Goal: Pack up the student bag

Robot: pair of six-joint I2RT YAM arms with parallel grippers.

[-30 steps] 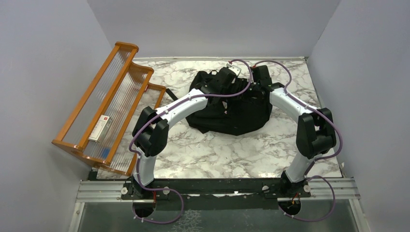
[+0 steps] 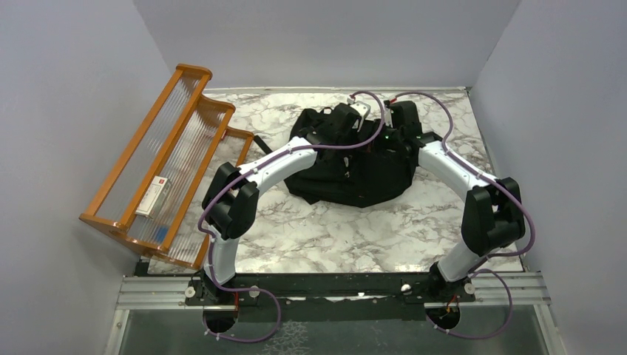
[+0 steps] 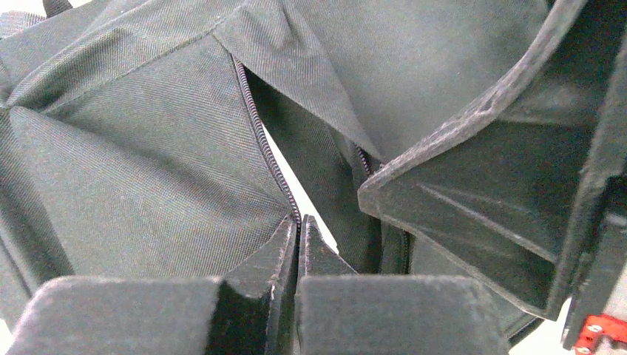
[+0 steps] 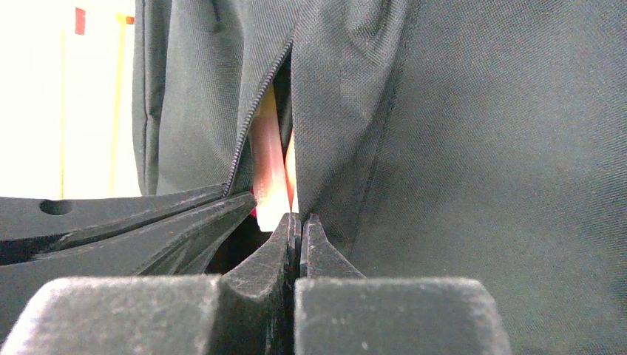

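The dark backpack (image 2: pixel 355 185) lies on the marble tabletop beneath both arms. In the left wrist view my left gripper is shut with the zipper edge (image 3: pixel 262 144) of the bag's opening running in between its fingertips. A thin white strip (image 3: pixel 296 181) shows inside the opening. My right gripper, seen in the right wrist view, is shut on the edge of a fabric flap (image 4: pixel 336 96) on the opposite side. Beside that flap, pinkish and orange items (image 4: pixel 270 159) show in the opening. Both sets of fingertips are hidden from above.
On the left stands a tilted wooden rack (image 2: pixel 122 231) with ribbed clear panels, holding a white box (image 2: pixel 152 197). A black strap (image 2: pixel 262 144) reaches out left of the bag. The tabletop (image 2: pixel 333 240) in front is clear.
The left arm looks still.
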